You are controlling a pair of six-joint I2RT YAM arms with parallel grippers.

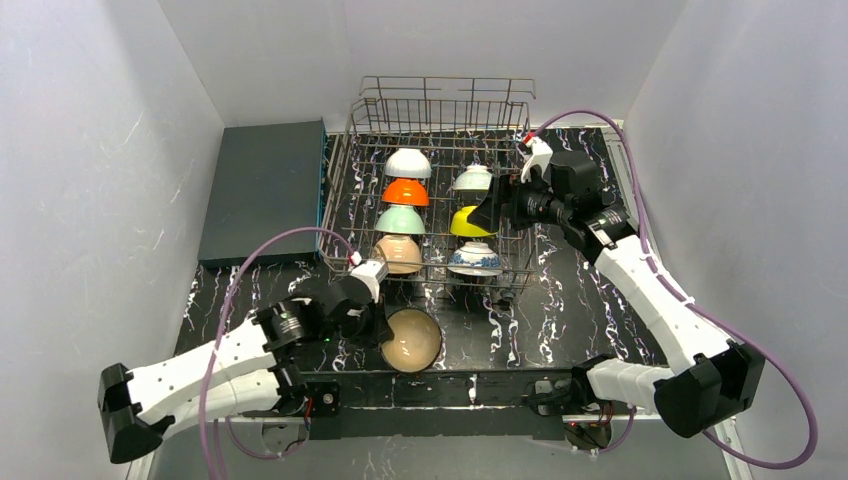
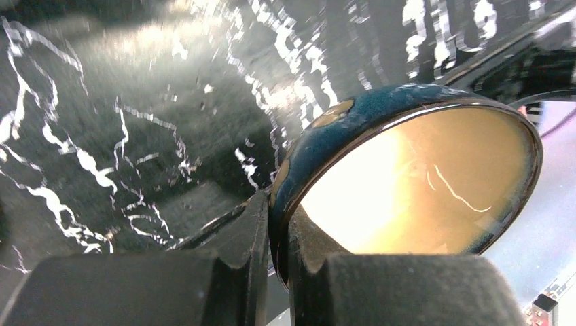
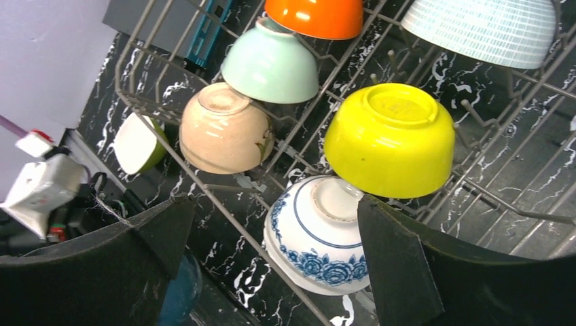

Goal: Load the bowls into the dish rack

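Note:
My left gripper is shut on the rim of a beige bowl (image 1: 411, 340) with a blue outside, low in front of the rack. In the dish rack (image 1: 445, 137) bowls stand upside down: white (image 1: 407, 162), orange (image 1: 406, 192), mint (image 1: 399, 219), peach (image 1: 397, 258), pale (image 1: 473, 178), yellow (image 3: 388, 139) and blue-floral (image 3: 314, 238). My right gripper (image 1: 493, 205) is open above the rack's right side by the yellow bowl, nothing between its fingers.
A grey board (image 1: 260, 190) lies left of the rack. A small green bowl (image 3: 138, 144) sits beyond the rack in the right wrist view. The counter right of the rack is clear.

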